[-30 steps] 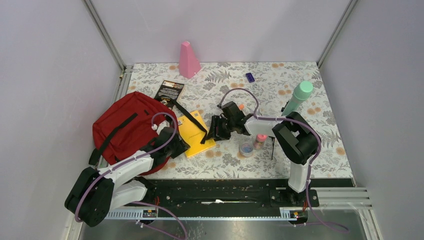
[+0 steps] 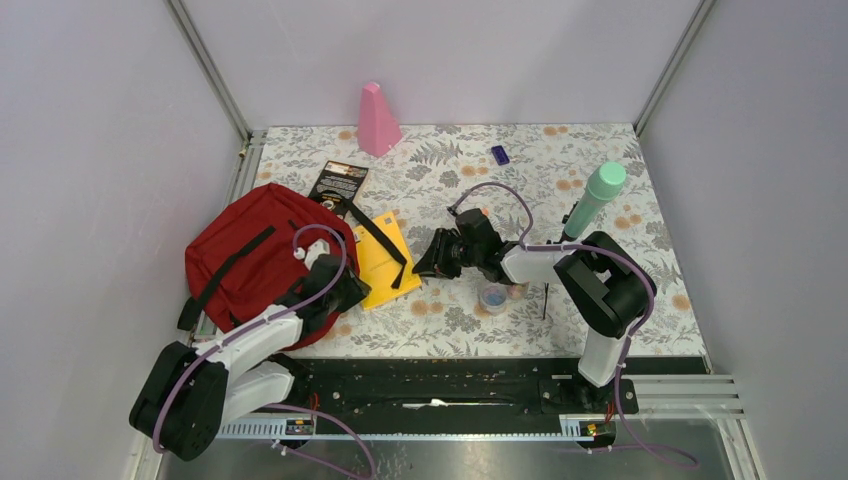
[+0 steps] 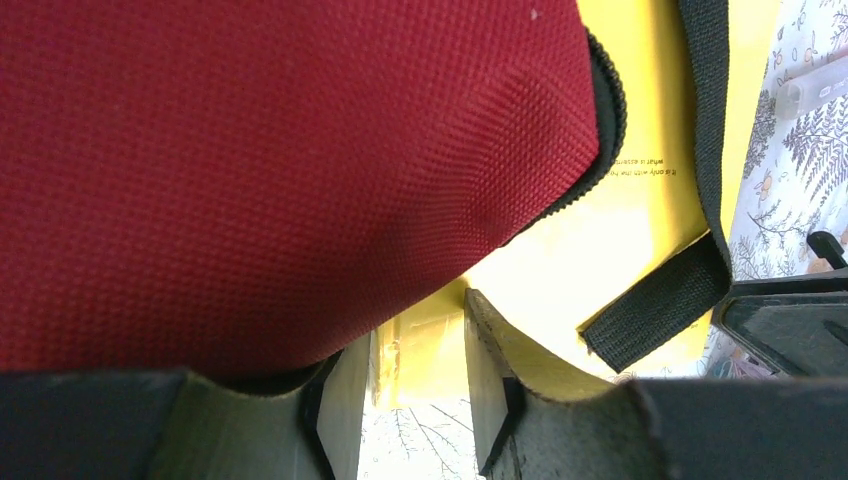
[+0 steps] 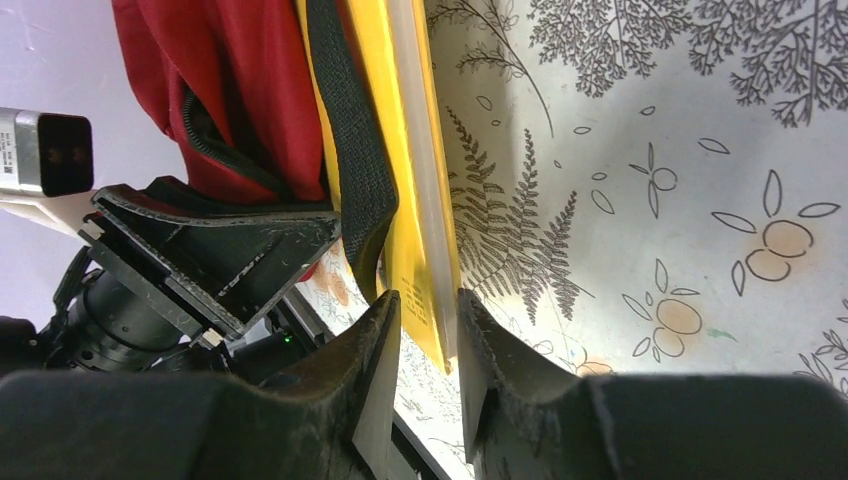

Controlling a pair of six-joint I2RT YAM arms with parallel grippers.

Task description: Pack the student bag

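Observation:
A yellow book [image 2: 380, 268] lies half beside the opening of the red bag [image 2: 262, 240], its inner edge tucked under the flap in the left wrist view. My left gripper is shut on the book's near edge, close to the bag's fabric. At the book's right-hand corner, my right gripper is part open, one finger on each side of the pale page edge. A black strap [image 4: 355, 140] runs across the yellow cover. The bag's interior is hidden from above.
Behind the bag lies a dark booklet [image 2: 340, 180]. A pink case [image 2: 377, 122] stands at the back, and a green-capped bottle [image 2: 596, 197] at the right. Below the right arm is a clear round container [image 2: 493, 297]. The back centre of the table is mostly clear.
The book has shifted slightly left toward the bag, along with my left gripper. My right arm has moved a little to the right. The bag looks unmoved.

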